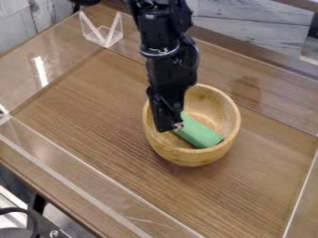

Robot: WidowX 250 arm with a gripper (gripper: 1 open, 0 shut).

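My black gripper point(168, 113) reaches down from the top to the left part of a round tan bowl point(192, 153), its tip at the bowl's rim. It looks shut; I cannot see anything between its fingers. A green oblong object point(199, 132) lies inside the bowl, to the right of the fingertips.
The wooden table point(74, 139) is mostly clear left of the bowl and in front of it. A clear plastic object point(102, 30) stands at the back left. Black cables point(25, 218) show at the bottom left.
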